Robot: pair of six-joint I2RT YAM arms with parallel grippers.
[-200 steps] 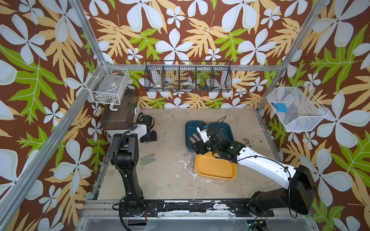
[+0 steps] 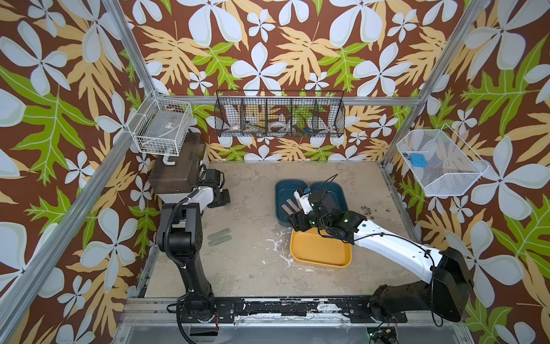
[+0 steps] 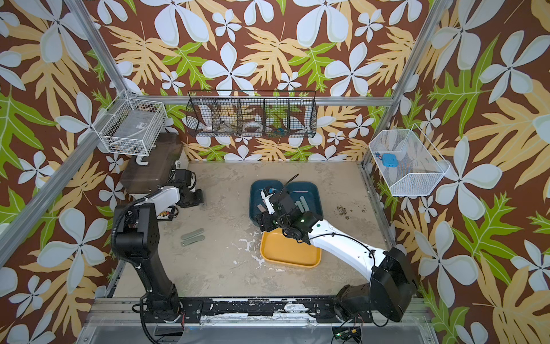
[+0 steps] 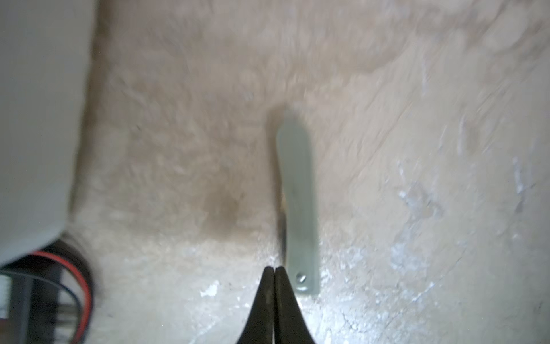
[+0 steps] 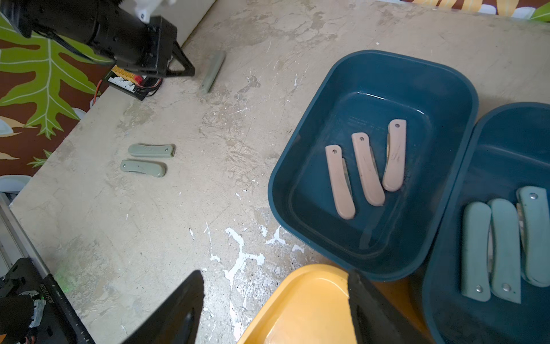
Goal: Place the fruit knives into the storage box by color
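Observation:
My left gripper is shut, empty, above a grey-green fruit knife (image 4: 299, 200) lying on the table near the machine at back left. Two more green knives (image 5: 150, 150) lie on the left of the table. The left blue box (image 5: 280, 166) holds three pink knives (image 5: 366, 172); the right blue box (image 5: 435, 269) holds several blue-green knives (image 5: 504, 246). A yellow tray (image 5: 303, 304) sits in front, empty where seen. My right gripper hangs open over the front of the boxes and tray, nothing between its fingers.
A brown-lidded machine (image 2: 174, 169) and wiring stand at back left. Wire baskets (image 2: 278, 114) hang on the back and side walls. The table between the left knives and the boxes is clear.
The left gripper has shifted slightly at back left, and the right arm has moved slightly to the right. My left gripper's fingers closed without catching the grey-green fruit knife near the machine. The knives in view look unchanged.

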